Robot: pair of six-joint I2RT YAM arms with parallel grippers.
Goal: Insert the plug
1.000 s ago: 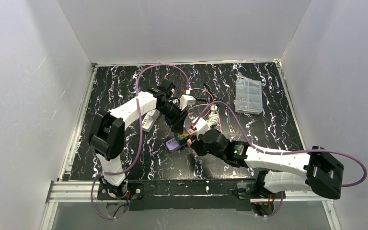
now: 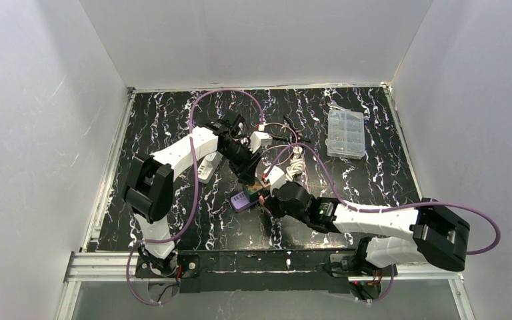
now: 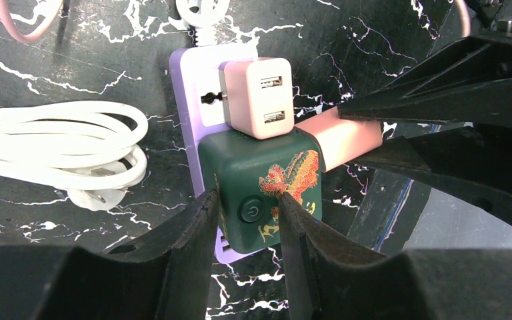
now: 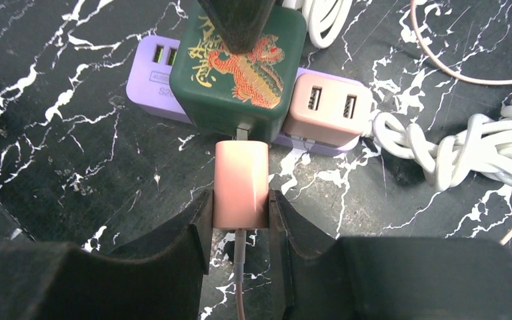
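Observation:
My right gripper is shut on a pink plug (image 4: 241, 175) with a cable trailing; its metal tip (image 4: 243, 133) is at the side of the green charger (image 4: 233, 87) with the gold dragon. That charger sits on the purple power strip (image 4: 148, 73), beside a pink adapter (image 4: 327, 113) with two ports. In the left wrist view my left gripper is at the green charger's face, fingers part open around its near end; whether they touch it is hard to tell.
Coiled white cable (image 4: 480, 150) lies beside the strip. A clear compartment box (image 2: 345, 133) stands at the back right, and a white power strip (image 2: 208, 167) lies partly under the left arm. The front of the table is mostly clear.
The right arm has shifted slightly in the top view, toward the front and left with the pink plug. The left arm looks unmoved.

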